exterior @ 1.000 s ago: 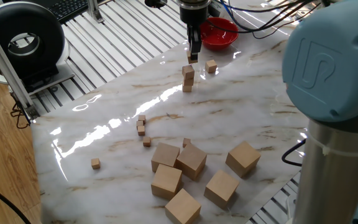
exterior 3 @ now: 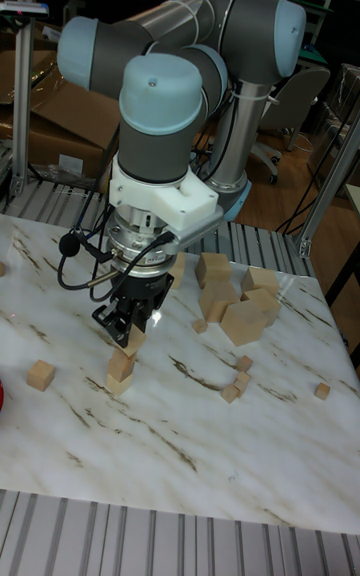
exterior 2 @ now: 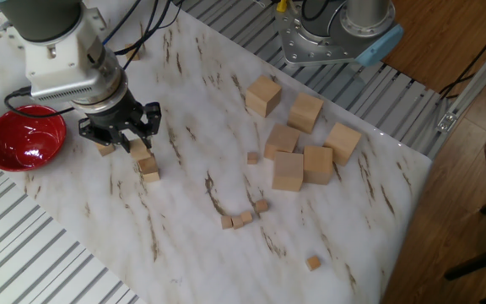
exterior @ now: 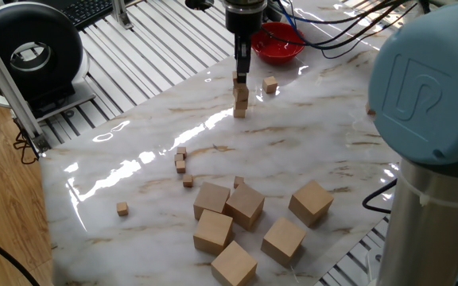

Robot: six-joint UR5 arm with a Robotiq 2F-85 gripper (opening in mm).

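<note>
My gripper (exterior: 241, 78) points down over a small stack of wooden cubes (exterior: 240, 103), shut on a small wooden cube (exterior 2: 139, 150). In exterior view 1 a dark finger (exterior: 244, 67) covers most of that cube. The stack stands upright on the marble top, and its upper block (exterior 3: 120, 365) sits right under the held cube in exterior view 3. Whether the held cube touches the stack, I cannot tell. One loose small cube (exterior: 270, 85) lies beside the stack, near the red bowl (exterior: 277, 49).
Several large wooden blocks (exterior: 246, 206) cluster away from the stack, towards the robot's base side. Several small cubes (exterior: 180, 167) lie in a short row, and a lone cube (exterior: 122, 209) sits farther out. Marble between stack and row is clear.
The gripper and its cube have moved left and downward in exterior view 1, from right of the stack's top to over it. The stack and loose blocks have stayed put.
</note>
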